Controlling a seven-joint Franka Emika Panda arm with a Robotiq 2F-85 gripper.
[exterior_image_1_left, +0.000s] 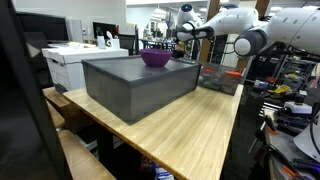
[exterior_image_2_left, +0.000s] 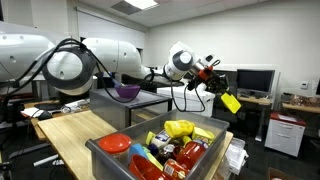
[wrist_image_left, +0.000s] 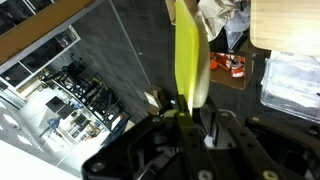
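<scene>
In exterior view 2, my gripper (exterior_image_2_left: 221, 90) is at the end of the outstretched arm, tilted downward and shut on a yellow object (exterior_image_2_left: 231, 103). The object hangs in the air to the right of the grey bin, clear of its rim. In the wrist view the same yellow object (wrist_image_left: 187, 50) looks long and narrow, running up from the fingers toward the top edge. What exactly it is cannot be made out. Exterior view 1 shows the arm reaching away to the back, with the gripper too small to read.
A grey bin (exterior_image_2_left: 112, 166) holds several items, including yellow ones (exterior_image_2_left: 179, 129) and a red-lidded one (exterior_image_2_left: 116, 143). A purple bowl (exterior_image_1_left: 156, 58) sits on a grey box (exterior_image_1_left: 133, 95). The wooden tabletop (exterior_image_1_left: 180, 135) is bare in front. A white drawer cabinet (exterior_image_2_left: 286, 135) stands behind.
</scene>
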